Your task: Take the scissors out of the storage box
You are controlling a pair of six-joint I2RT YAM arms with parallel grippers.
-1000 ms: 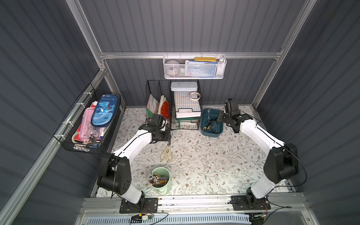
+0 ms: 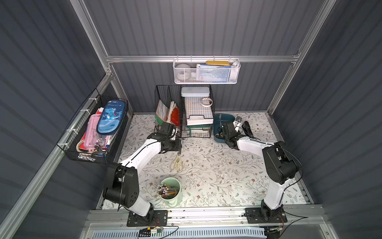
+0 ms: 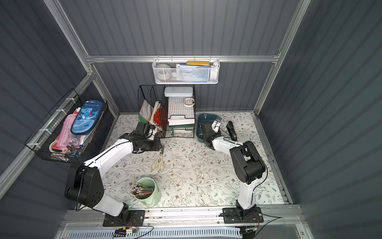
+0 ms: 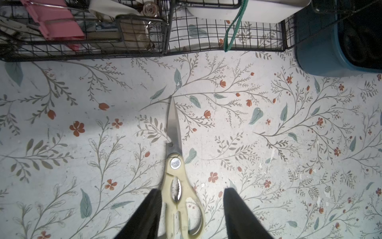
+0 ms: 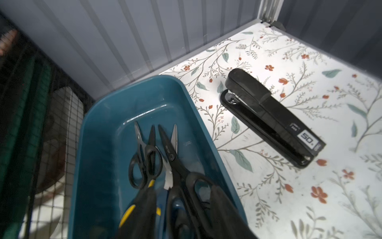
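In the right wrist view a teal storage box point(image 5: 103, 131) holds several scissors, among them black scissors point(image 5: 171, 155) and a smaller dark pair point(image 5: 135, 167). My right gripper is low over the box's near part, open and blurred, with black handles between its fingertips. Cream-handled scissors point(image 4: 181, 179) lie on the patterned table outside the box, in the left wrist view beneath my left gripper, whose fingers stand apart with nothing held between them.
A black stapler point(image 5: 270, 115) lies right of the box. The wire rack point(image 2: 197, 133) stands left of it, a green pencil cup point(image 2: 178, 195) at the front left. The middle of the table is clear.
My right arm has swung left and down, from the right side of the teal box to over it. The left arm has hardly moved.
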